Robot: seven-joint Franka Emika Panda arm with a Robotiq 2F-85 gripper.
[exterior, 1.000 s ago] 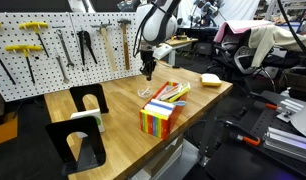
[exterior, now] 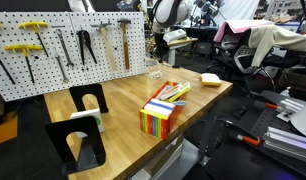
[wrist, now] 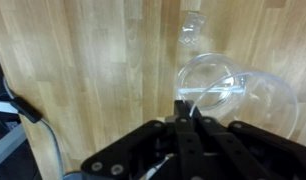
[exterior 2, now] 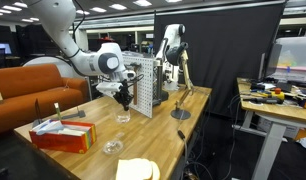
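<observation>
A clear round cup (wrist: pixel 265 100) is pinched at its rim by my gripper, which is shut on it. In the wrist view the cup hangs to the right of the fingers. Below the rim is its clear round base (wrist: pixel 199 72), partly seen through the cup. A small clear piece (wrist: pixel 192 27) rests on the wood farther up in that view. Exterior view 2 has the gripper (exterior 2: pixel 125 105) above the table, with clear plastic (exterior 2: pixel 123 117) just under it. Another clear round container (exterior 2: pixel 113 148) sits nearer the front of the table.
A red box (exterior 2: pixel 63 136) holding colourful items stands on the table. Slices of bread lie at the near edge. Black bookends (exterior: pixel 77 141) and a pegboard (exterior: pixel 101 45) with tools border the work area. Much of the wooden tabletop (exterior: pixel 123 95) is bare.
In exterior view 1 the arm and gripper have risen from near the tabletop and shifted to the right.
</observation>
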